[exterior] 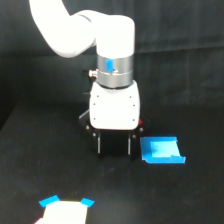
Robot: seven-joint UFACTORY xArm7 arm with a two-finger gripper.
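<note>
My white arm comes down from the top of the view, and its gripper (pixel 114 146) hangs at the middle. The two thin dark fingers (pixel 99 143) stand well apart, with nothing visible between them. To their right lies a pale square edged in blue tape (pixel 163 149). At the lower left, a pale patch with blue tape at its corners (pixel 66 212) is cut off by the bottom edge. Small dark and reddish bits (pixel 142 126) show behind the gripper's body, too hidden to make out.
The black table surface (pixel 45 145) is bare to the left of the gripper, and also at the lower right. A dark curtain (pixel 185 50) closes off the back.
</note>
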